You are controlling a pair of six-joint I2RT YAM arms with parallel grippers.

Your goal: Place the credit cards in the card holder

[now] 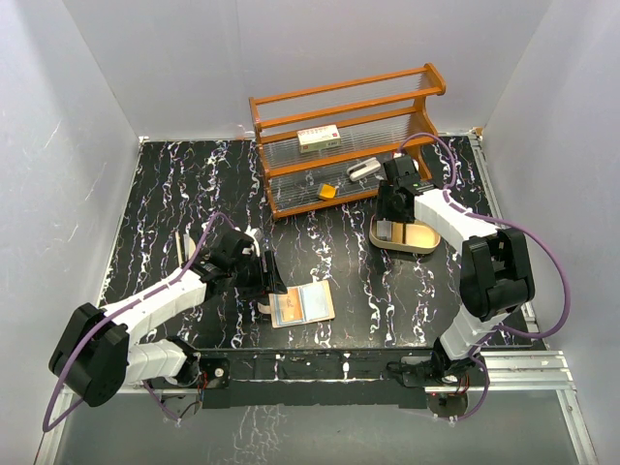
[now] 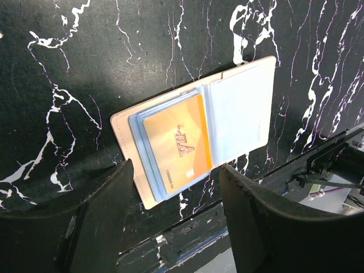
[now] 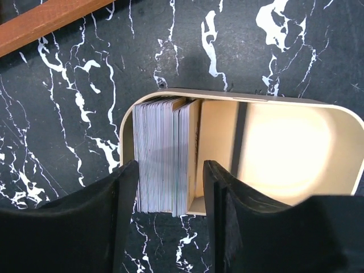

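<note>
A beige tray (image 3: 301, 148) at the right holds a row of upright cards (image 3: 156, 153) in its left part. My right gripper is over this card stack, part open, its fingers at the stack's near portion. On the lower middle of the table lies an open card holder (image 2: 239, 111) with an orange card (image 2: 179, 142) in its left side and a pale right side. My left gripper is open above the holder, with nothing held.
A wooden rack (image 1: 344, 82) stands at the back, holding a white box (image 1: 319, 138) and a yellow block (image 1: 327, 192). The table's middle is otherwise clear.
</note>
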